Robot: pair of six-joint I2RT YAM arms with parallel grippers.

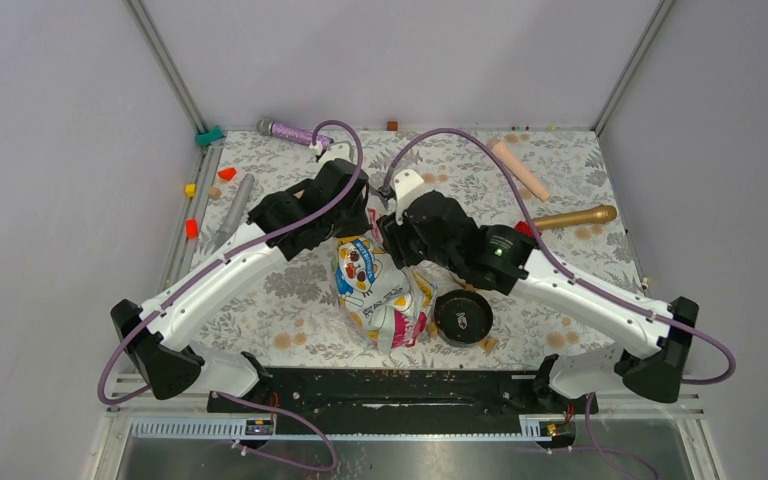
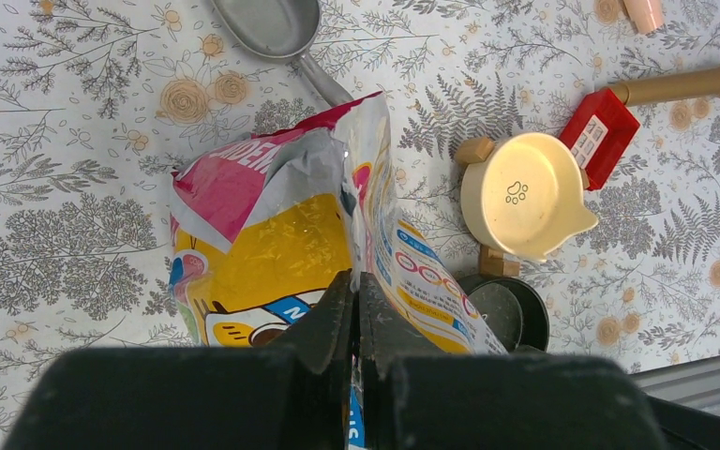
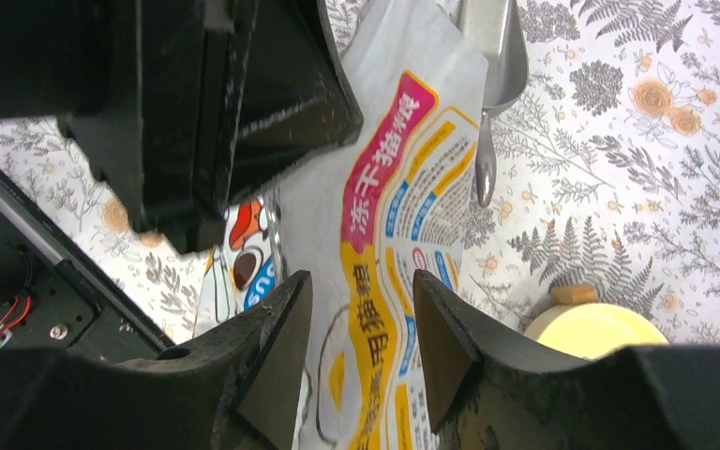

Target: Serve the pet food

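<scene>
The pet food bag (image 1: 380,300) stands on the table near its front middle. In the left wrist view its pink and yellow top (image 2: 281,234) has a crease running to my left gripper, which is shut with the bag's thin edge pinched between its fingertips. My right gripper is open by the bag's white side, one finger on each side of the printed strip, not closed on it. A grey scoop (image 2: 272,23) lies beyond the bag. The cream bowl with a paw print (image 2: 514,192) stands to the bag's right.
A black round pot (image 1: 463,317) sits just right of the bag. A red block (image 2: 600,136) and a gold rolling-pin-like stick (image 1: 575,217) lie further right. Both arms are close together above the bag. The table's right back has free room.
</scene>
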